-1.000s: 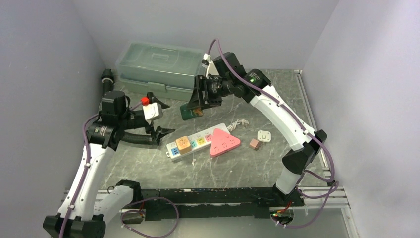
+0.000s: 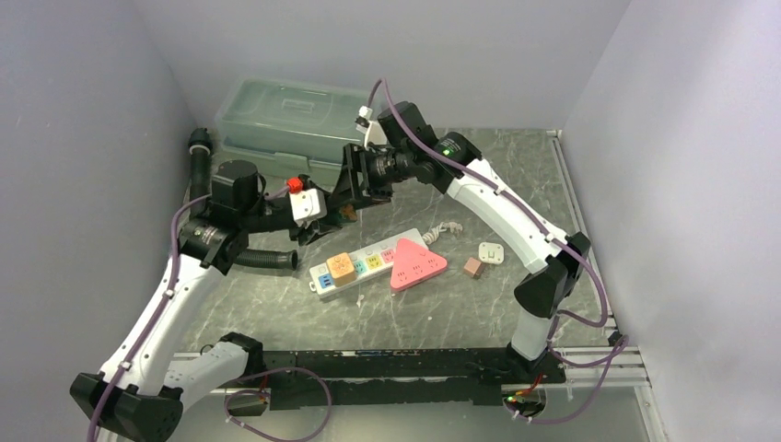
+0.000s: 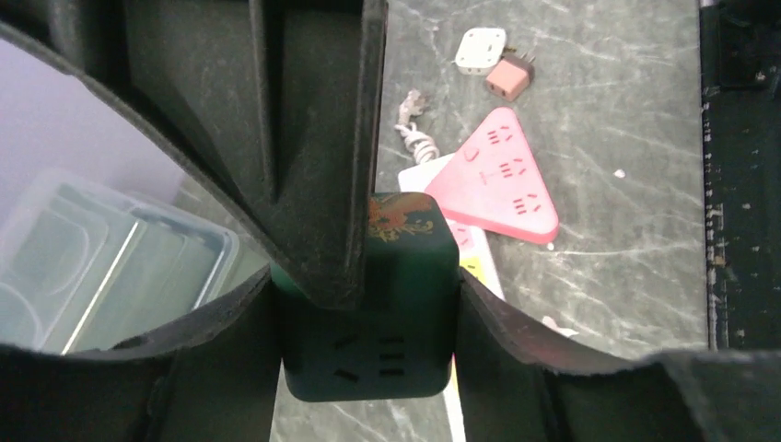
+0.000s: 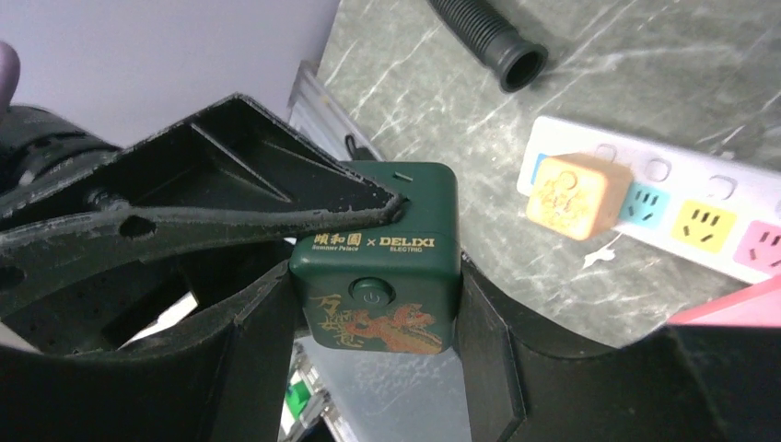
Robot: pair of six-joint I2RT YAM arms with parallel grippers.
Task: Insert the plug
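In both wrist views a dark green cube plug sits between the fingers of each gripper at the same time. My left gripper is shut on it, its two fingers against opposite sides; slots face the left wrist camera. My right gripper also closes on the plug's sides, with the dragon print facing its camera. In the top view the plug is mostly hidden by the meeting grippers, above the work surface. Below lies the white power strip, with coloured sockets and a wooden-coloured cube on its left end.
A pink triangular socket block overlaps the strip's right end. Farther right lie a small brown plug and a white adapter. A green box stands at the back; a black hose lies left. The front surface is mostly clear.
My right gripper has carried the green plug leftward, and my left gripper has moved right to meet it. The left fingers, spread wide before, now close around the plug.
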